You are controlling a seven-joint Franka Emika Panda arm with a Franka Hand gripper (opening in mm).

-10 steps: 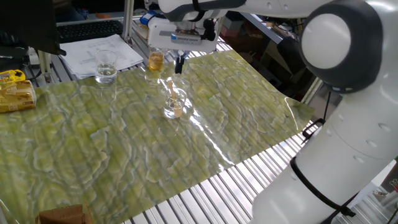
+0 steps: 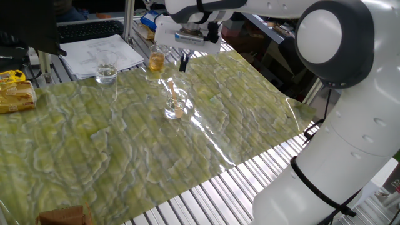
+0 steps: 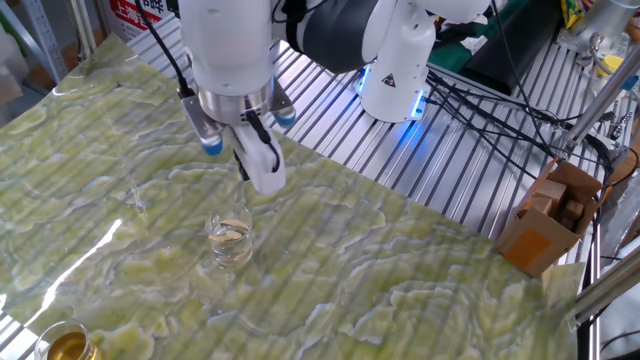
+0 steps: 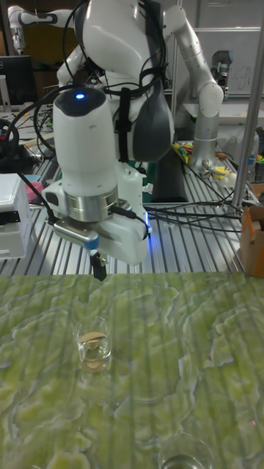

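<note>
Near the middle of the patterned green mat stands a small clear glass (image 2: 175, 110) holding a little clear liquid. A wooden stick (image 2: 172, 89) leans in it, rising above the rim. The same glass (image 3: 231, 240) shows below the gripper in the second view, and in front of it in the third view (image 4: 94, 353). My gripper (image 2: 184, 63) hangs above the mat, apart from the glass, its dark fingers close together and nothing seen between them. Another cup of clear liquid (image 2: 107, 76) and a cup of amber liquid (image 2: 157, 61) stand toward the mat's far edge.
At the left lies a gold-brown package (image 2: 17, 97). Papers (image 2: 94, 57) and a keyboard (image 2: 90, 30) lie beyond the mat. An open cardboard box (image 3: 545, 225) stands at the mat's corner. Much of the mat (image 2: 125, 162) is bare.
My gripper has shifted a little to the right and slightly up in the first exterior view. The glass, stick and cups have stayed in place.
</note>
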